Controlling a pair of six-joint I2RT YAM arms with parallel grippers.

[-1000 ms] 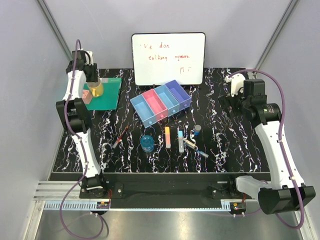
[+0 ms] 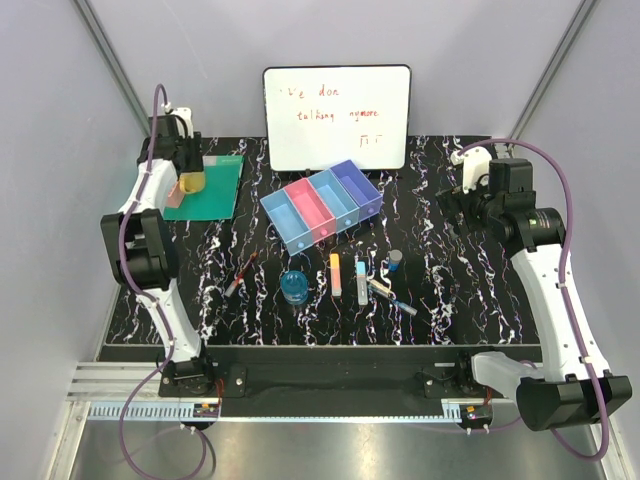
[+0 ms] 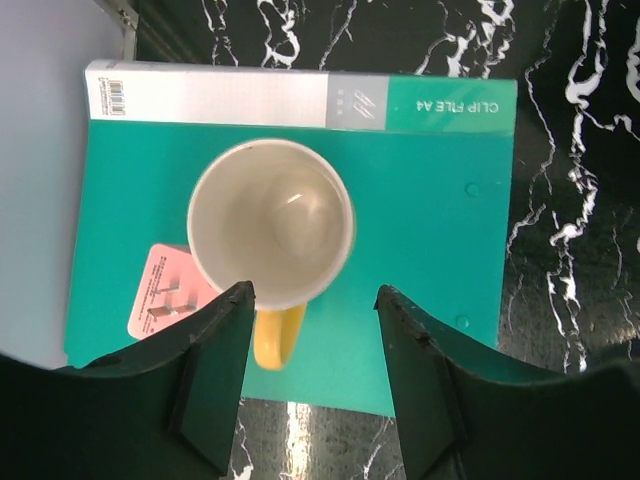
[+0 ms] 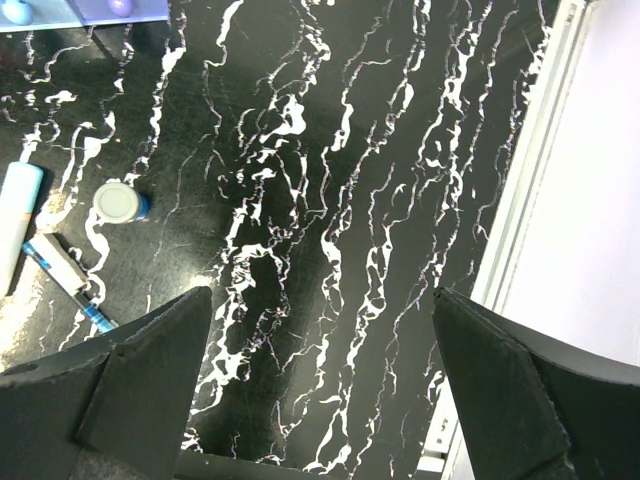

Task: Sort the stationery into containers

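Note:
My left gripper is partly open above the yellow mug [image 2: 192,183], its fingers on either side of the mug's yellow handle [image 3: 275,340] in the left wrist view; I see no grip on it. The mug's white inside [image 3: 270,220] looks empty. It stands on a green clip file [image 3: 430,220], beside a pink block [image 3: 165,290]. A divided box [image 2: 320,205] with blue, pink and purple compartments sits mid-table, its compartments looking empty. My right gripper hangs open over bare table at the right.
In front of the box lie a red pen-like item [image 2: 241,275], a blue cup [image 2: 294,287], an orange-capped stick [image 2: 335,275], a blue-capped one [image 2: 362,284], a blue knife-like tool [image 2: 403,306] and a small round pot [image 2: 394,259]. A whiteboard [image 2: 338,118] leans at the back.
The left gripper has moved a little toward the front and right, now covering more of the mug from above. The right arm and the table items have not moved.

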